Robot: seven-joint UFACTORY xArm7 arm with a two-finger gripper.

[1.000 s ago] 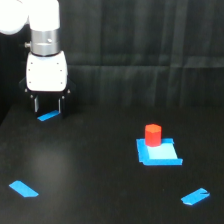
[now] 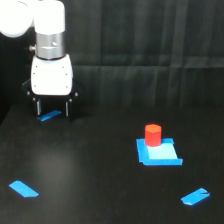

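Observation:
A red block [image 2: 153, 135] stands on a light blue square [image 2: 162, 153] edged with blue tape, right of the middle of the table. Far to its left, at the back of the table, is my white gripper [image 2: 54, 106]. Its two dark fingers hang wide apart and open, with no object visible between them. A blue tape strip [image 2: 49, 116] lies on the table just below the fingers.
Another blue tape strip [image 2: 23, 188] marks the table's front left, and a further strip [image 2: 195, 197] lies at the front right. The dark table [image 2: 105, 170] is bare between them. A black curtain [image 2: 140, 50] hangs behind.
My gripper has shifted slightly to the right and a little lower in the view. The red block and the tape have stayed put.

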